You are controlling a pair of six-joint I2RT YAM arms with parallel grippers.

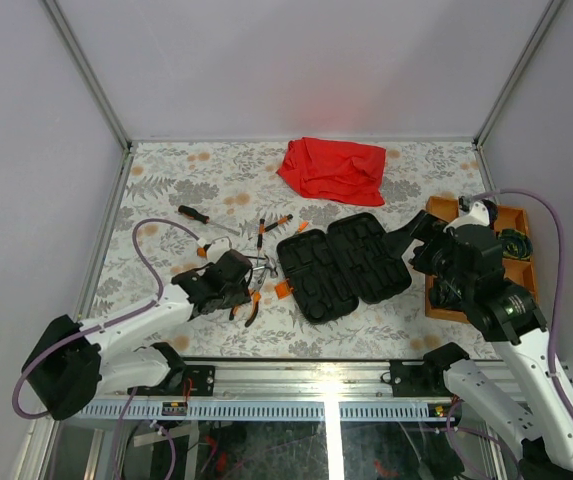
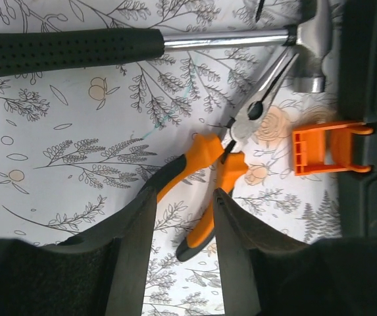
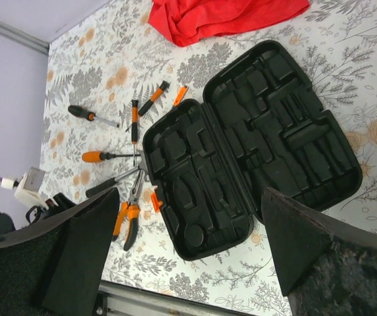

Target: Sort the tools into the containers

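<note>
Pliers with orange and black handles lie on the patterned table in the left wrist view. My left gripper is above their handles, its fingers partly apart with nothing held between them. A hammer lies beyond the pliers, its head close to their jaws. The black tool case lies open and its molded slots look empty. Left of it, in the right wrist view, are several screwdrivers, among them an orange-handled one and a black one. My right gripper stands wide open and empty, right of the case.
At the far right is a wooden box with dark items inside, partly behind my right arm. A red cloth lies crumpled at the back. An orange case latch sticks out toward the pliers. The table's back left is clear.
</note>
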